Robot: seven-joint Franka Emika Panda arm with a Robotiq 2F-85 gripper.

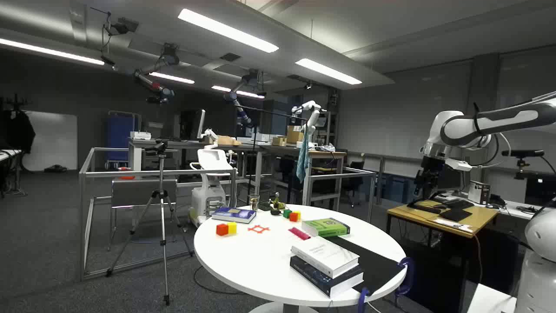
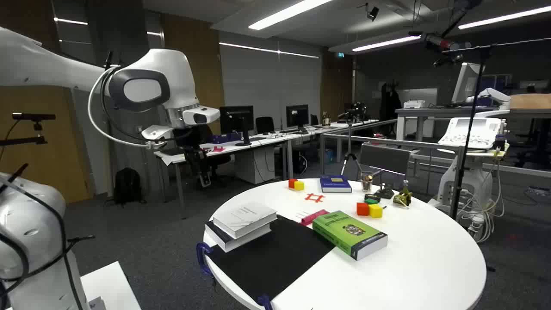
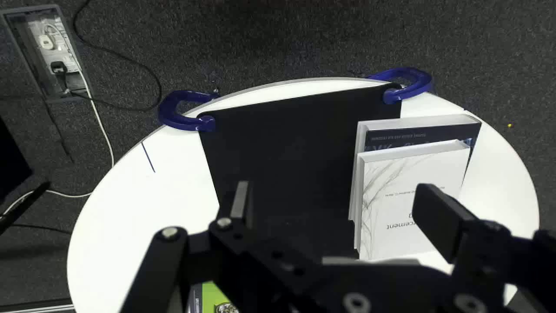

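My gripper hangs open in the wrist view, a wide gap between its dark fingers. Exterior view 2 has the same gripper (image 2: 201, 168) in the air, left of the round white table. A white book (image 2: 245, 218) lies flat on a dark blue book (image 2: 219, 237) at the table's near left. Beyond the black mat (image 2: 279, 253) is a thick green book (image 2: 347, 231), with a pink object (image 2: 313, 217) beside it. Farther back, a blue book (image 1: 233, 214) lies by itself. The gripper touches none of these.
Two blue clamps (image 3: 180, 110) pin the mat at the table edge. Red and yellow cubes (image 1: 226, 228), an orange-red frame (image 1: 258, 228), more coloured cubes (image 2: 369, 209) and a glass (image 2: 367, 181) stand toward the back. Bare tabletop lies right of the green book in exterior view 2.
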